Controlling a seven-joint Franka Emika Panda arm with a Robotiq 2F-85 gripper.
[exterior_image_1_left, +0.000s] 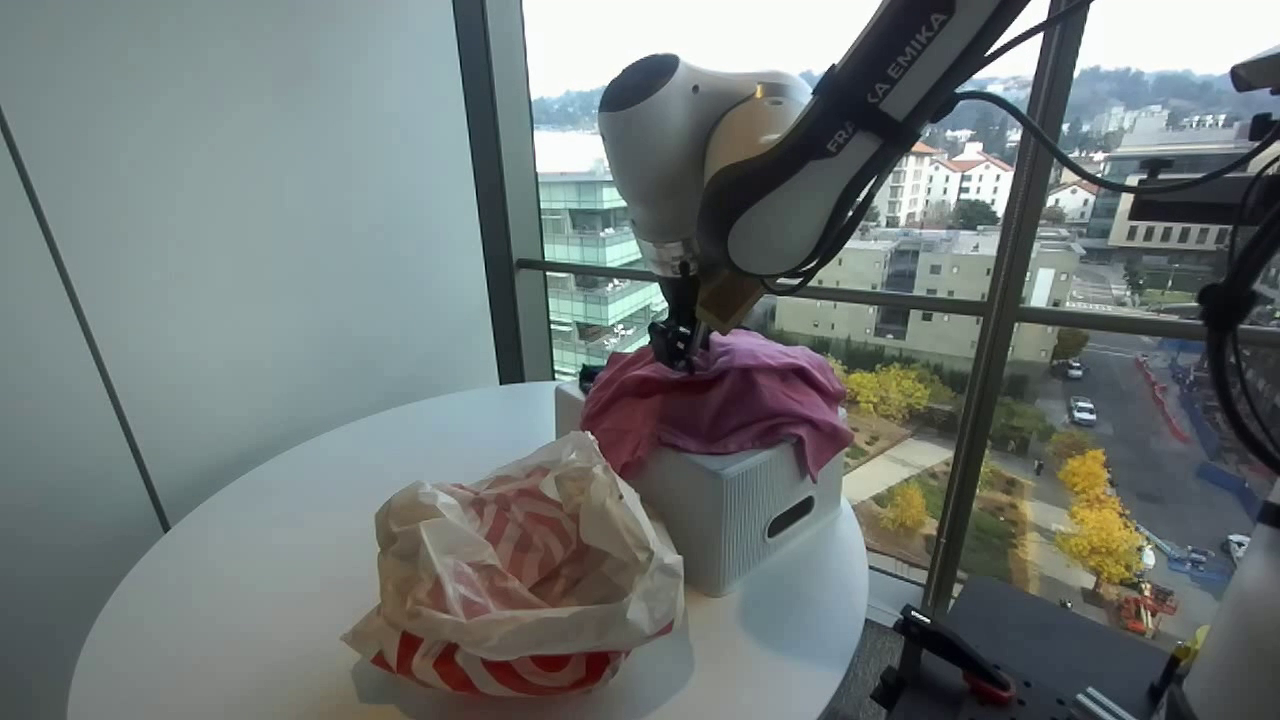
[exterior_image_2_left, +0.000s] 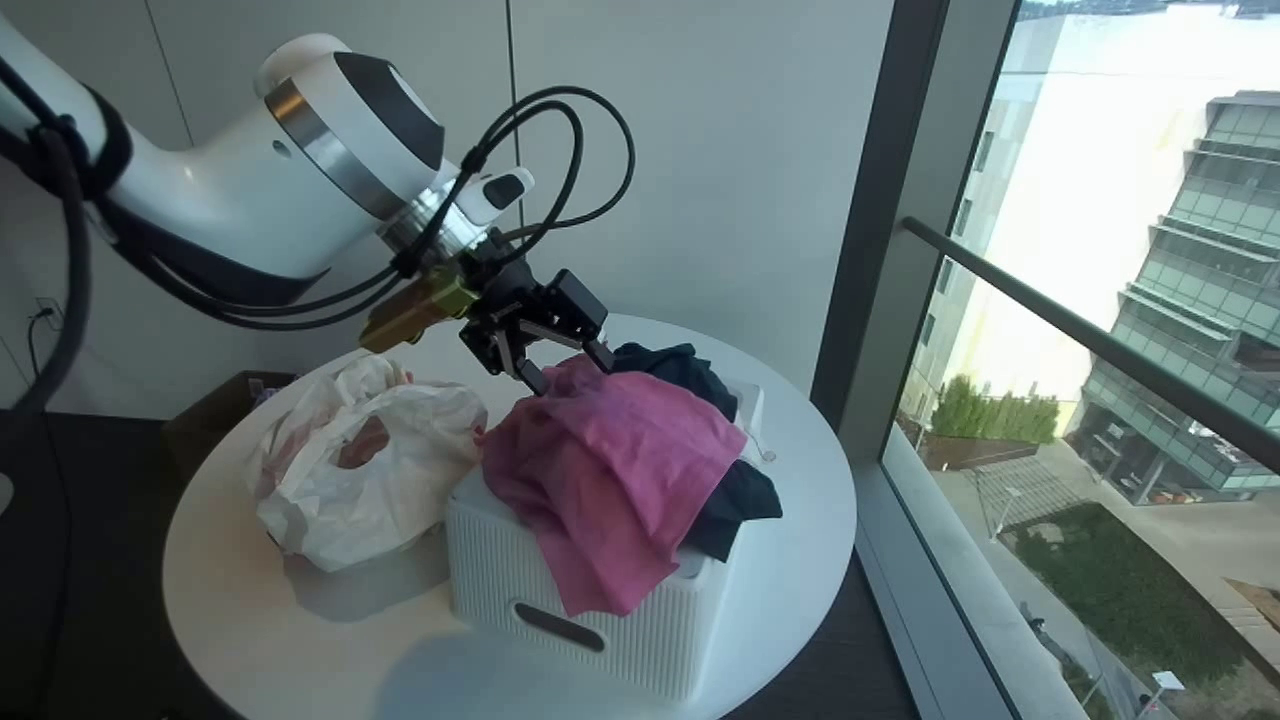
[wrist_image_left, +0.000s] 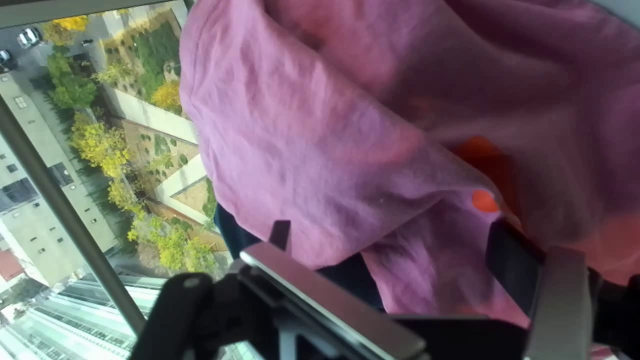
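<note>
A pink-purple cloth lies heaped over the top of a white ribbed box, one corner draping down its side. Under and behind it shows a dark cloth. My gripper is open at the upper edge of the pink cloth, its two fingers apart. In the wrist view, folds of the pink cloth fill most of the picture, and some lie between and beyond the spread fingers. Whether the fingertips touch the fabric, I cannot tell. In exterior view 1 the gripper is partly hidden against the cloth.
A white and red plastic bag stands open beside the box on the round white table. The window rail and glass are close behind the table. Bare tabletop lies to the bag's left in exterior view 1.
</note>
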